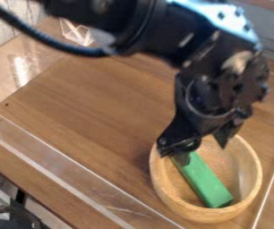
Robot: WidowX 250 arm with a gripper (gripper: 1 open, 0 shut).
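Note:
A wooden bowl (169,188) sits at the lower right of the board, with a green bar (208,182) lying slanted inside it. My dark gripper (200,141) hangs open over the back of the bowl, its fingertips just above the rim and the upper end of the green bar. Nothing clear shows held between the fingers; that end of the bar is partly hidden by the near finger.
The wooden surface (73,112) is clear on the left. A clear strip edge runs along the front, and a white tiled wall (2,36) stands at the back left. A dark cable crosses the upper left.

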